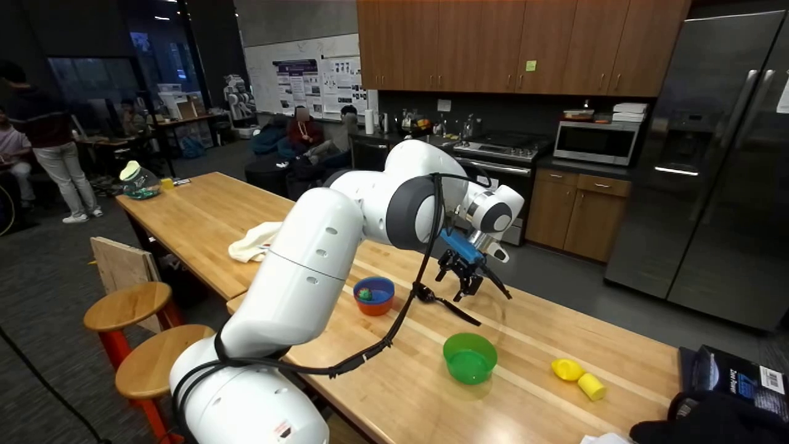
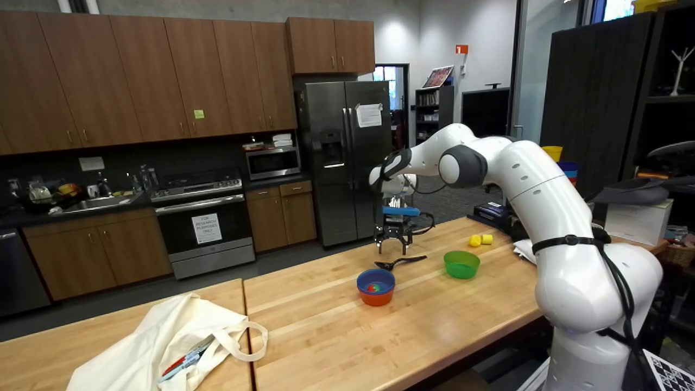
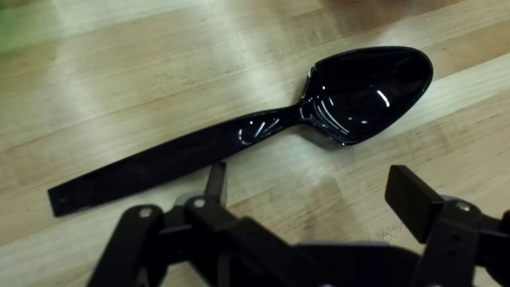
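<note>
A black spoon (image 3: 191,150) lies flat on the wooden table, its bowl to the right and its handle to the lower left in the wrist view. My gripper is open, its fingers wide apart with only bare table showing between them. In the wrist view the left fingertip (image 3: 217,184) appears just below the spoon's handle, and the other finger (image 3: 408,201) is below its bowl. From the second exterior view, the gripper (image 2: 392,251) hangs over the table close behind the spoon (image 2: 400,262).
A blue bowl (image 2: 376,280) nested in a red one holds a small red-and-green item. The green bowl (image 1: 470,358) stands nearer the camera in the first exterior view. Two yellow objects (image 1: 578,378) lie further right. A cream cloth bag (image 2: 163,342) rests at the table's other end.
</note>
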